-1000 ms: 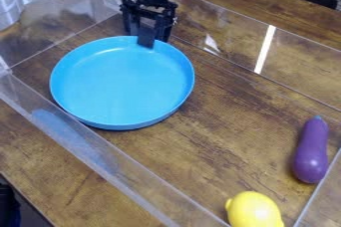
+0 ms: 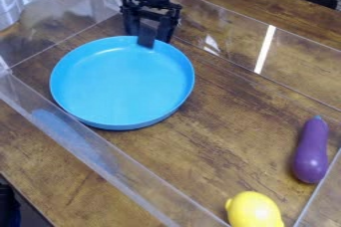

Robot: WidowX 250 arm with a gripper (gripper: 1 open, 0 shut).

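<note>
My black gripper is at the top centre, pointing down over the far rim of a round blue plate. Its fingers are small and dark in this view, so I cannot tell whether they are open or shut. A purple eggplant lies at the right, and a yellow lemon is at the bottom right, both well apart from the gripper and the plate.
Clear plastic walls surround the wooden work surface, along the left, back and lower right. The wood between the plate, eggplant and lemon is bare.
</note>
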